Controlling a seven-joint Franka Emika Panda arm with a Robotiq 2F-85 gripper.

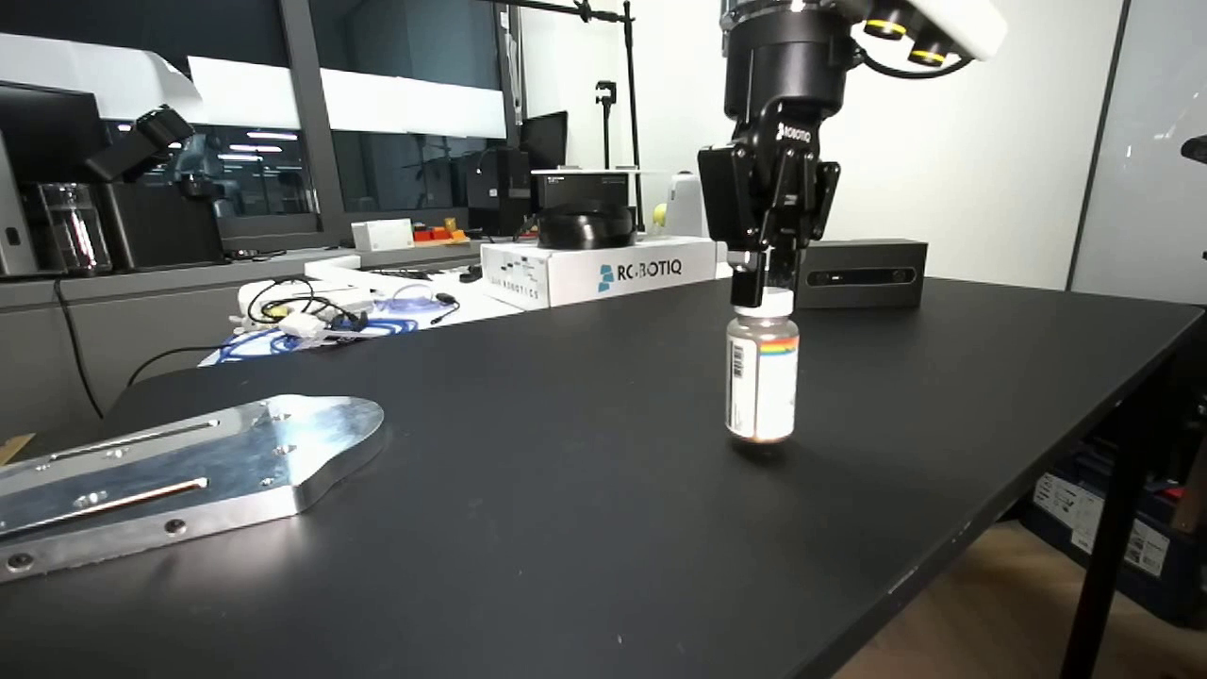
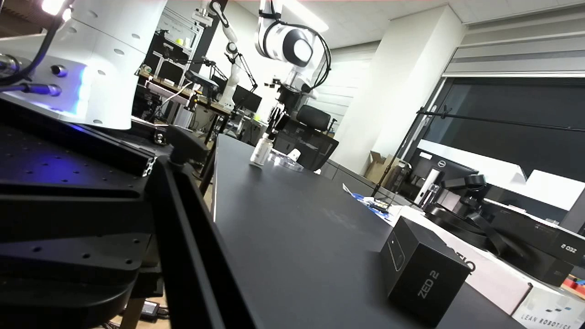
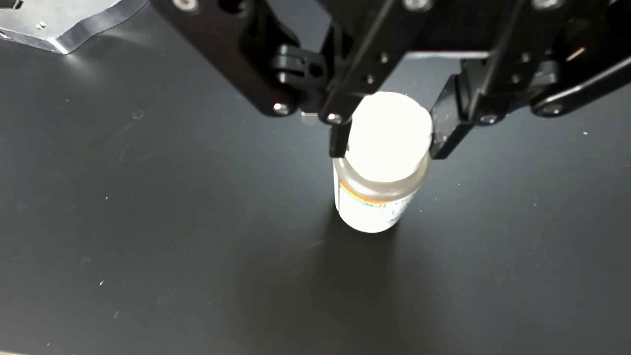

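Observation:
A small bottle with a white cap and a rainbow-striped label hangs upright from my gripper, its base very close to the black table; whether it touches is hard to tell. In the wrist view, the fingers press on either side of the white cap, and the bottle's body shows below them. The second exterior view has the bottle near the table's far end, with the gripper closed over its top.
A shiny metal plate lies at the table's left. A black ZED 2 box stands on the table, behind the bottle in the first exterior view. The black tabletop around the bottle is clear.

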